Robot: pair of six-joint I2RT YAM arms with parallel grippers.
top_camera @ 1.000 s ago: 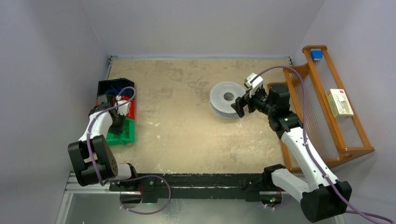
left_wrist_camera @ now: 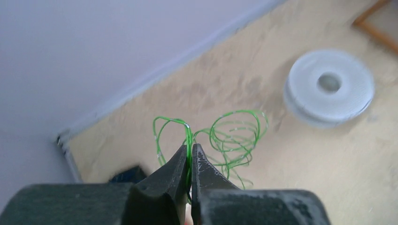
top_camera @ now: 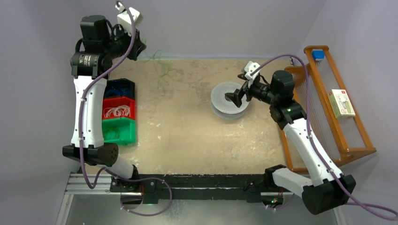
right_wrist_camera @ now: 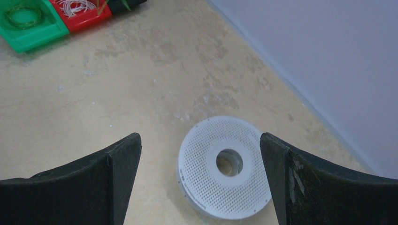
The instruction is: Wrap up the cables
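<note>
A thin green cable is pinched in my left gripper, its loops hanging loose on both sides of the fingertips. From above, that gripper is up past the far left of the table, with the faint green cable trailing to its right. The white spool, a flat round disc with a central hole, lies right of the table's middle. Over its right part, my right gripper stands open and empty. In the right wrist view, the spool shows below and between the spread fingers.
At the left edge stand the green bin holding more green cable, the red bin with white cable, and a dark blue bin. A wooden rack with a small box occupies the right side. The table's middle is clear.
My left arm has risen from the green bin and swung toward the far edge, carrying green cable. The right gripper has shifted slightly left, further over the spool.
</note>
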